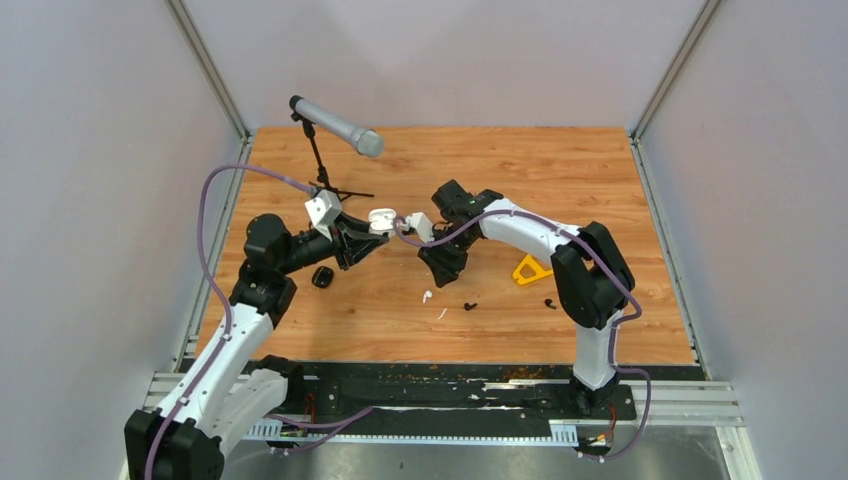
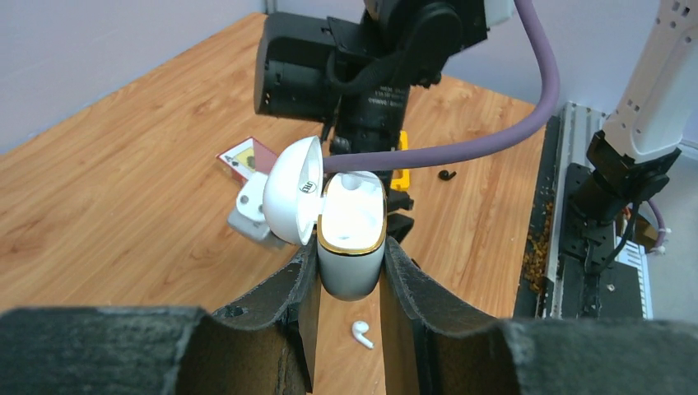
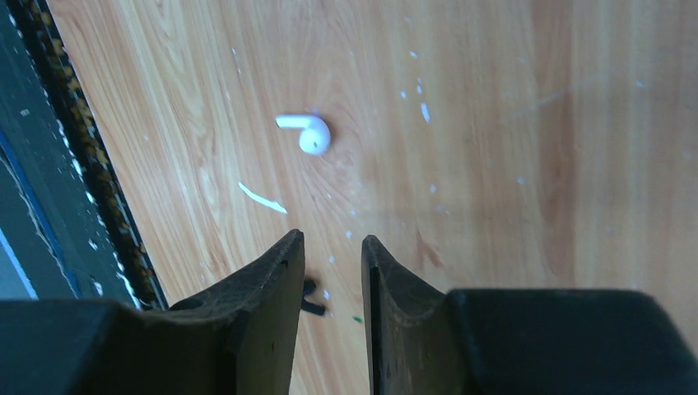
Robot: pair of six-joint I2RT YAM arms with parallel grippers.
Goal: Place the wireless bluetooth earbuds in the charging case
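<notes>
My left gripper is shut on the white charging case, its lid flipped up, high over the table's middle left. Whether an earbud sits inside the case is hard to tell. One white earbud lies on the wood, with its stem toward the left in the right wrist view; the top view shows the same earbud just front-left of my right gripper. That gripper points down above the table, its black fingertips a small gap apart and nothing between them.
Near the earbud are a thin white sliver and a black earbud; another black earbud lies farther right. A yellow triangle, a black case and a grey cylinder on a stand are also present.
</notes>
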